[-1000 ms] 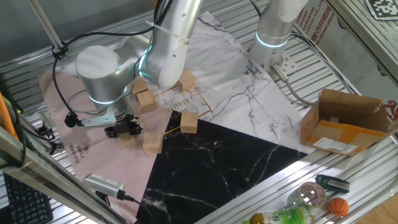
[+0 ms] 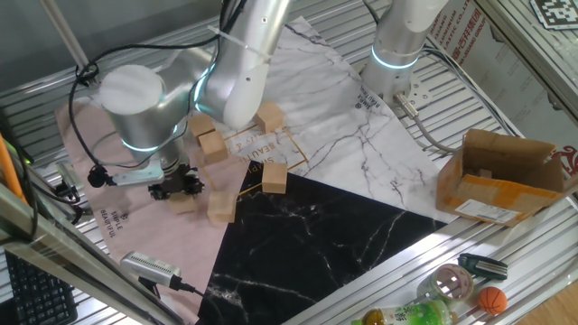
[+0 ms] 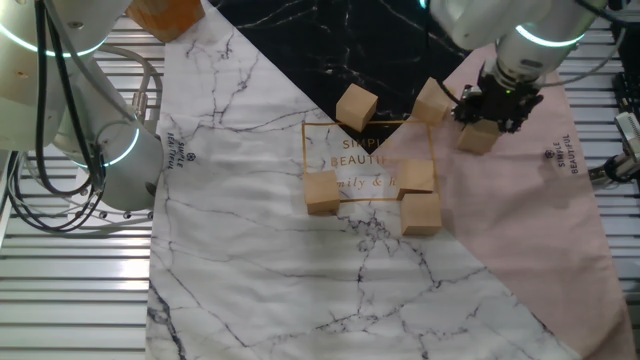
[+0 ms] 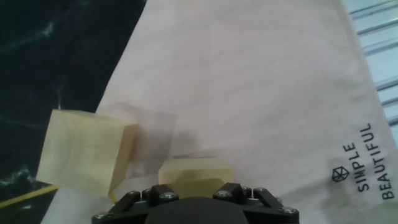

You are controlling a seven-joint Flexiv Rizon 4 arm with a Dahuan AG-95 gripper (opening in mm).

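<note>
My gripper [image 2: 176, 184] points down over the pink part of the cloth, at a pale wooden block [image 2: 182, 204]. In the wrist view the top of this block [image 4: 195, 169] shows between and beyond the dark fingertips; its near side is hidden by the gripper. Whether the fingers press on the block or stand apart from it cannot be made out. Exterior view 2 shows the same block [image 3: 478, 138] just below the gripper [image 3: 492, 112]. Close beside it stands another wooden block [image 4: 84, 152], apart from the fingers.
Several more wooden blocks lie around the printed frame, among them one block [image 3: 357, 107] on the black part and one block [image 3: 322, 193] on the white. An open cardboard box [image 2: 498, 181] stands at the right. White marble cloth [image 3: 250, 270] lies largely clear.
Between about a second ago and now, the arm and gripper have shifted slightly left in exterior view 1. The other blocks have stayed put.
</note>
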